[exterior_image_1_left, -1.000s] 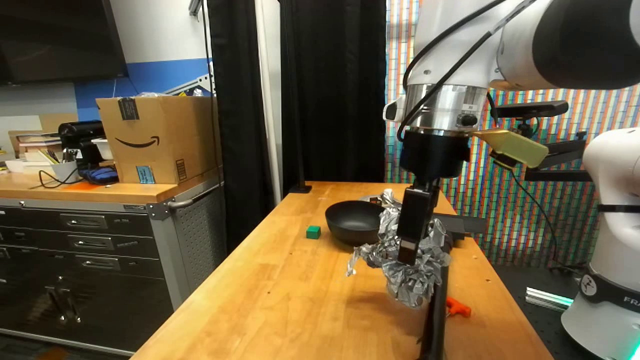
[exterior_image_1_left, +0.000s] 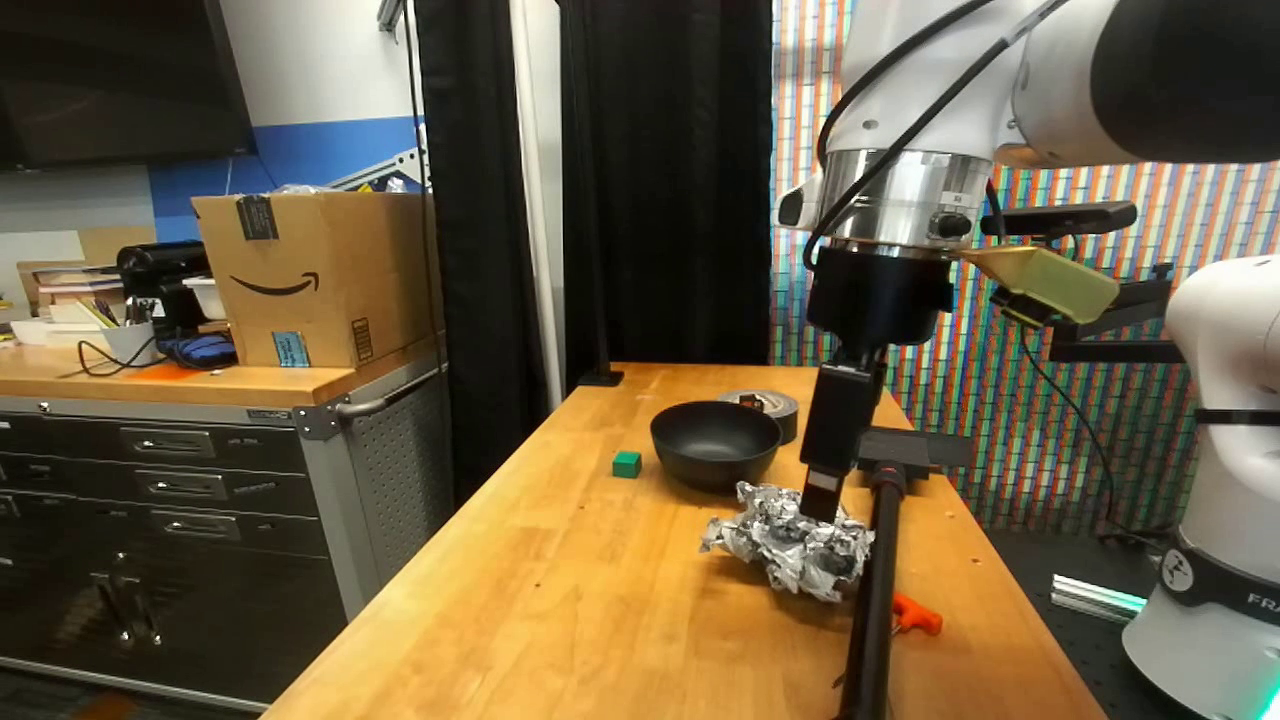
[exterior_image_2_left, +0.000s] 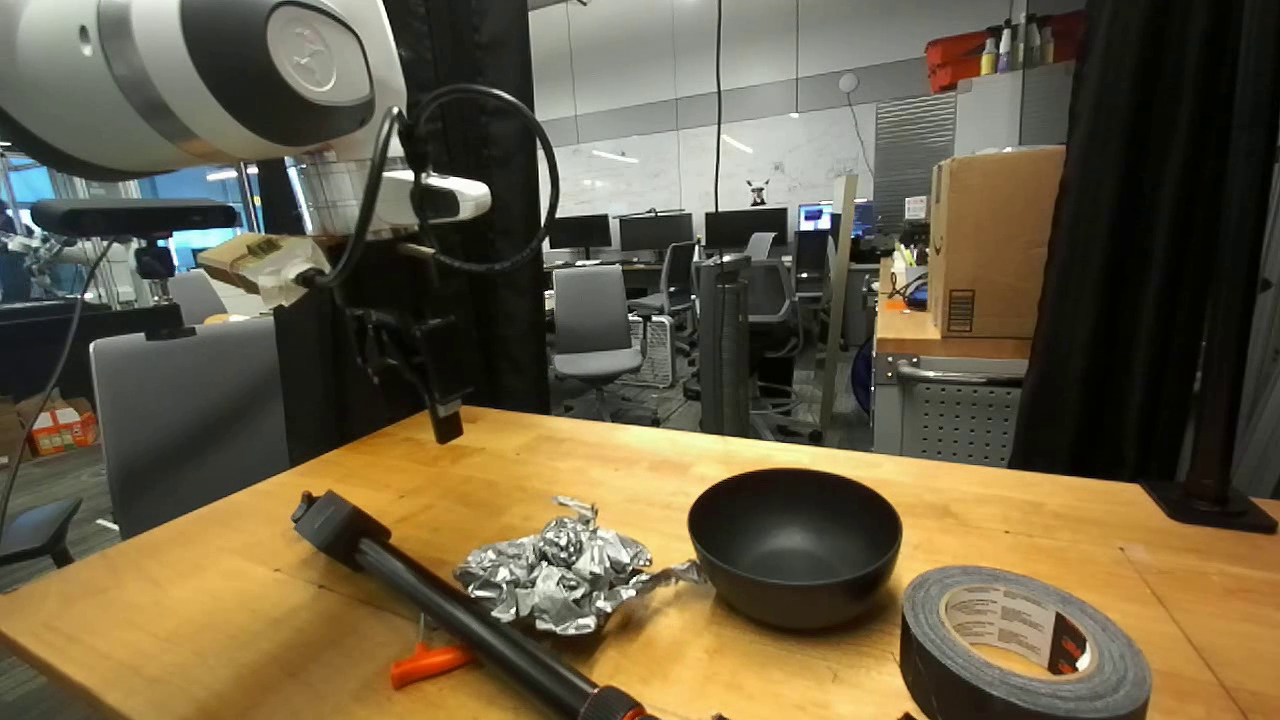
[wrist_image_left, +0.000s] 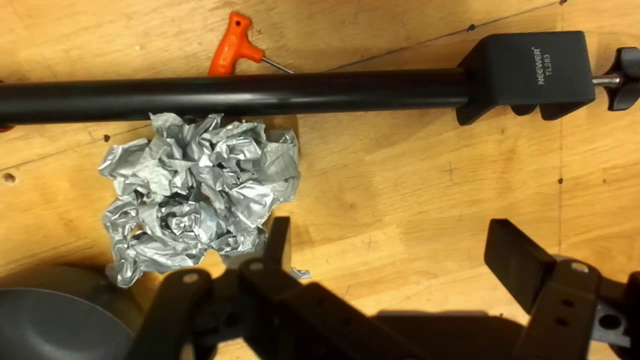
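Observation:
Crumpled silver foil (wrist_image_left: 201, 192) lies on the wooden table, between a black bowl (exterior_image_2_left: 794, 546) and a black pole (wrist_image_left: 288, 96). In the wrist view my gripper stands open, its two fingers wide apart with bare table between them. The left finger (wrist_image_left: 277, 243) is close to the edge of the foil in that view. From exterior view 2, the gripper (exterior_image_2_left: 446, 426) hangs above the table behind the foil (exterior_image_2_left: 564, 570), apart from it. The bowl is upright and its visible inside is empty.
An orange-handled hex key (wrist_image_left: 231, 48) lies beside the pole. A roll of grey tape (exterior_image_2_left: 1020, 648) sits near the bowl, and a small green block (exterior_image_1_left: 626, 464) lies on its other side. The table's near left part is clear.
One second ago the foil was up at the gripper's fingers, above the table. Now it rests on the table, and the gripper is slightly higher and apart from it.

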